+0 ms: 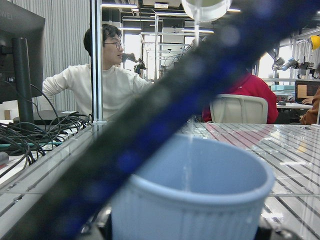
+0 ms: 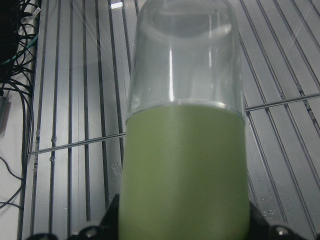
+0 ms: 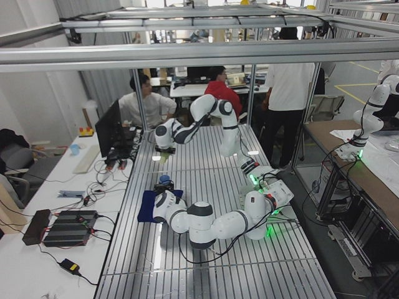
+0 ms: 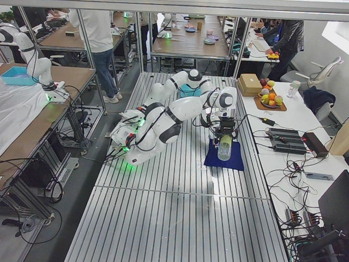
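A light blue cup (image 1: 195, 210) sits upright in my left gripper (image 3: 164, 185), which is shut on it over a dark blue mat (image 3: 148, 205). My right gripper (image 4: 226, 129) is shut on a bottle (image 4: 224, 148) with a green lower part and clear upper part (image 2: 182, 170). In the camera left view it hangs tilted behind the cup. In the left wrist view a clear round end shows above the cup, with a thin pale streak down into it; whether that is liquid I cannot tell. A blurred dark band crosses that view.
The slatted metal table (image 4: 169, 224) is mostly clear. A side desk (image 3: 75, 249) holds a monitor (image 3: 109, 134), cables and black boxes. A teal bin (image 4: 188, 91) and a fruit tray (image 4: 270, 105) show in the camera right view. People are beyond the frame.
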